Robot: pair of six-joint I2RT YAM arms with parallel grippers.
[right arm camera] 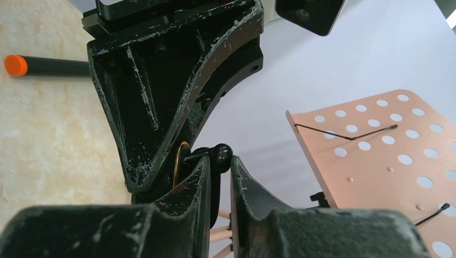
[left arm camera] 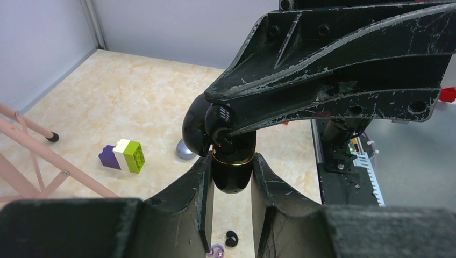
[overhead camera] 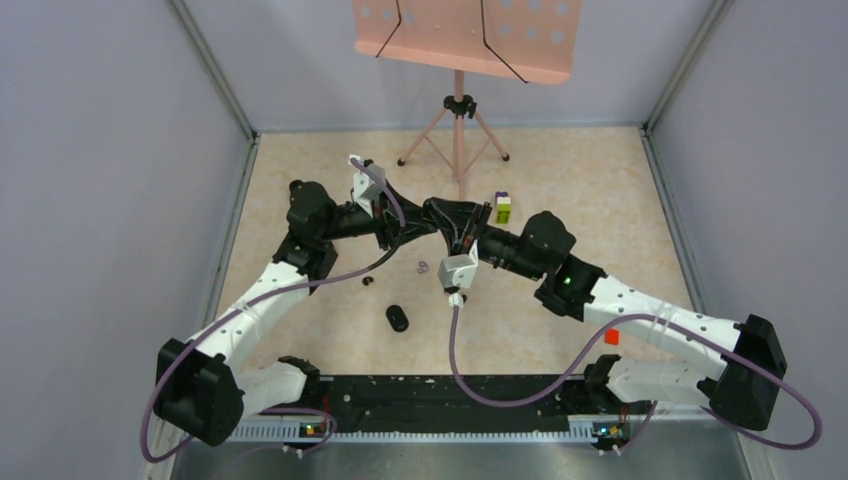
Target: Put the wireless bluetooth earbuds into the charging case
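Note:
The black charging case (left arm camera: 232, 174), gold-rimmed with its lid raised, sits between the fingers of my left gripper in the left wrist view. A glossy black earbud is at the case's opening, gripped at the tips of my right gripper, which is shut on it; in the right wrist view the earbud's stem points toward the case. The two grippers meet above the middle of the floor in the top view. Whether the earbud is seated in a slot cannot be told.
A music stand (overhead camera: 459, 150) stands at the back. Coloured blocks (overhead camera: 503, 210), small black pieces (overhead camera: 368, 281), purple rings (overhead camera: 423, 266) and a dark oval object (overhead camera: 397, 318) lie on the floor. A red block (overhead camera: 612, 336) is at front right.

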